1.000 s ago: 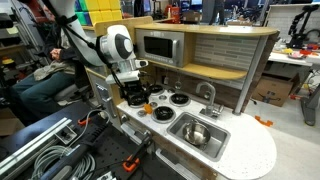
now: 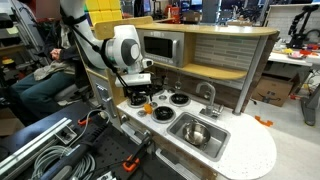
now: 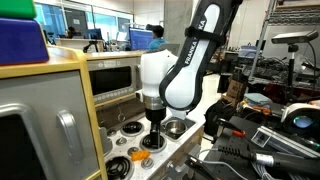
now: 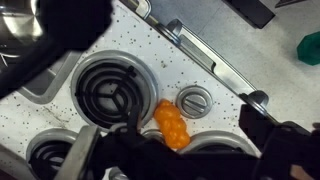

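Lying on the speckled white stovetop point(image 2: 134, 121) is a small orange object point(image 4: 172, 125), between a coil burner and a round control knob point(image 4: 194, 101). My gripper is open above the stovetop, its two dark fingers spread at the bottom of the wrist view. In that view the orange object appears in the gap between them, with nothing gripped. Exterior view 2 has the orange object point(image 3: 143, 154) on the counter near the front edge, below the white arm point(image 3: 167, 80). Whether the fingers touch anything cannot be made out.
Several coil burners surround the orange object. A sink point(image 2: 222, 133) holding a metal bowl point(image 2: 197, 133) lies to the right, with a curved faucet point(image 2: 208, 94) behind it. A microwave point(image 2: 163, 46) and a wooden shelf point(image 2: 205, 68) overhang the back. The right counter point(image 2: 248, 151) is clear.
The white arm has shifted slightly to the right in exterior view 1. The orange object and the rest of the counter look unmoved.
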